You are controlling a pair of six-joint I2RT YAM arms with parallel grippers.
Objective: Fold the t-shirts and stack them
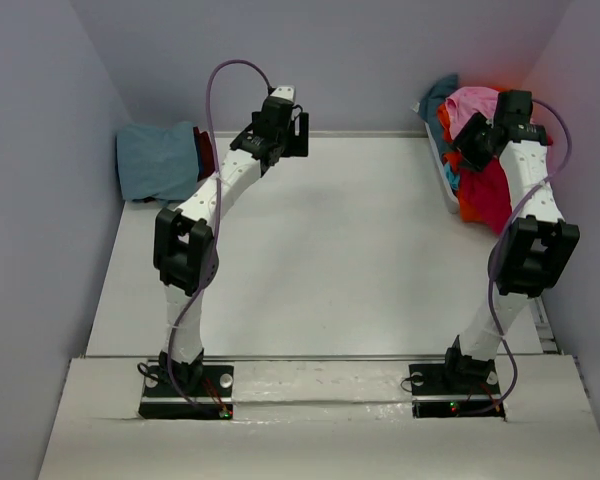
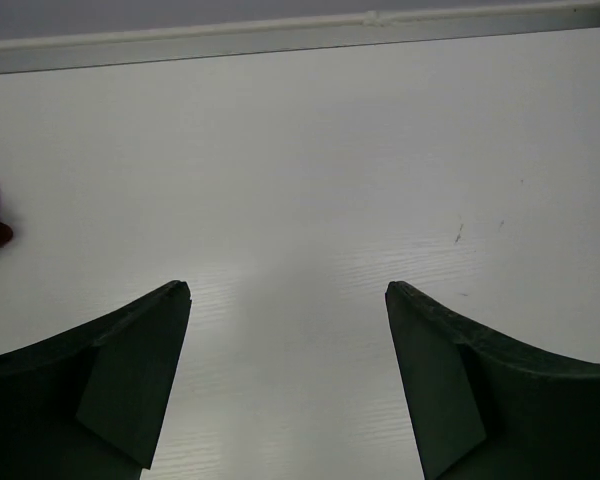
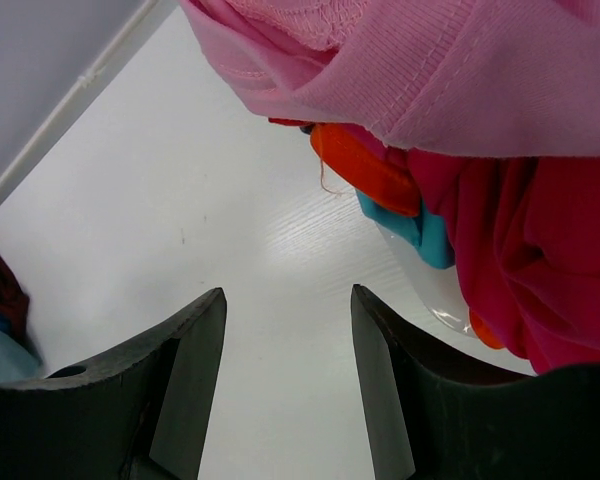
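A heap of shirts fills a white bin at the back right: a pink shirt, a red shirt, with orange and blue cloth among them. Over this heap is my right gripper, its fingers apart and only bare table visible between them. The pink shirt and red shirt lie beyond its fingertips in the right wrist view. Near the back edge my left gripper stands open and empty above bare table. At the back left rests a stack of folded shirts, blue-grey on top, dark red at its side.
The white bin's wall shows along its left side. Between the stack and the bin the white table is clear. Grey walls stand close at the left, back and right.
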